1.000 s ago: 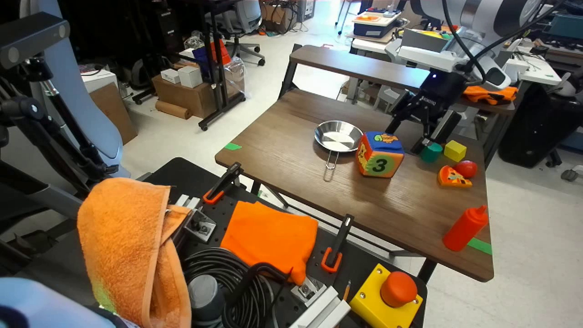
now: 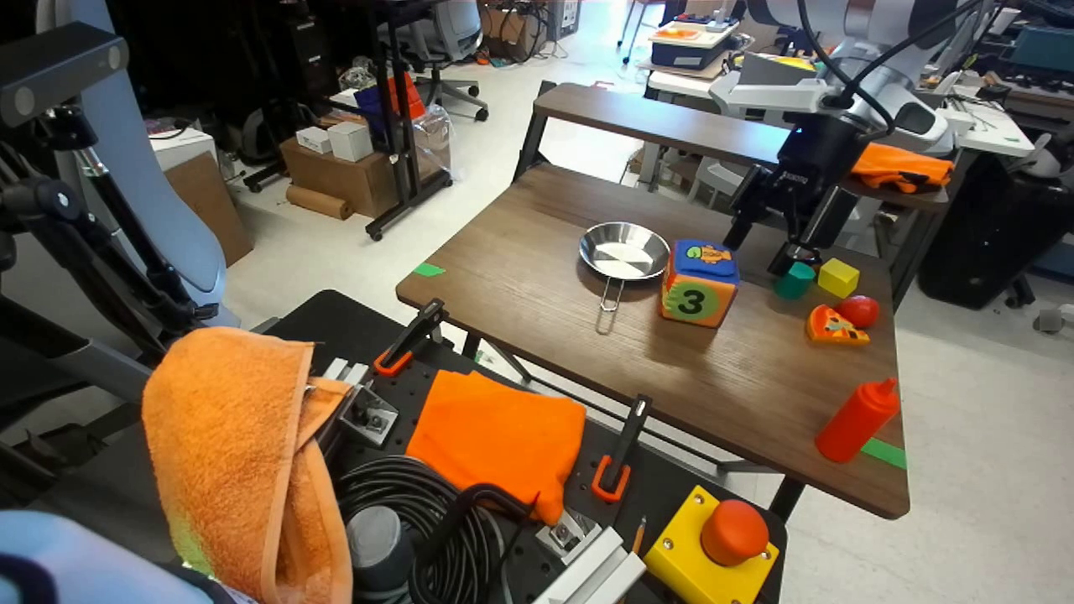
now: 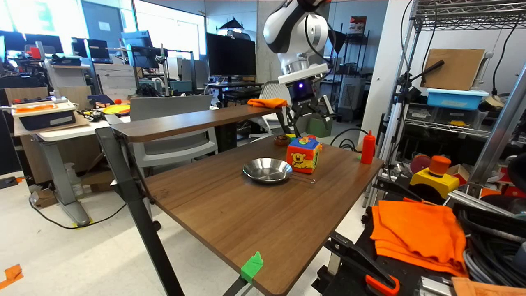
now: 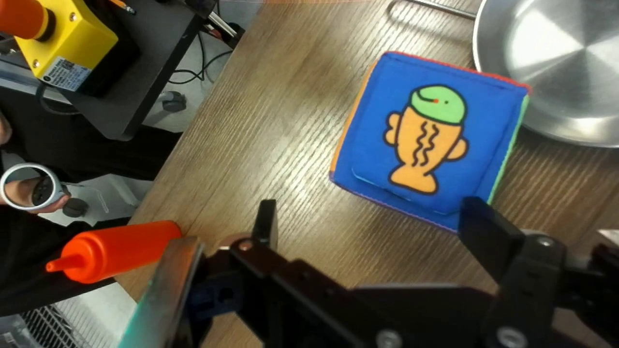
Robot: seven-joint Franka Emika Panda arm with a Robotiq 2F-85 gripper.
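A soft cube (image 2: pixel 699 283) with a blue top, a fish picture and a green-and-orange "3" side rests on the brown table. Just behind it in exterior view 1, my gripper (image 2: pixel 760 250) stands open, its fingers pointing down and empty. In the wrist view the cube's blue fish face (image 4: pixel 429 139) lies ahead of the gripper. The right finger (image 4: pixel 487 235) overlaps the cube's near corner in the picture; contact there cannot be told. Beside the cube is a steel pan (image 2: pixel 624 252), its wire handle pointing toward the table's front edge.
A teal block (image 2: pixel 795 281), yellow block (image 2: pixel 837 278), red ball (image 2: pixel 858 311) and toy pizza slice (image 2: pixel 836 326) cluster near the table's right edge. A red squeeze bottle (image 2: pixel 857 421) stands near the front right corner. The table's left part and front middle are clear.
The cube has turned slightly in place, its "3" side now facing exterior view 1 more squarely. The pan has not moved.
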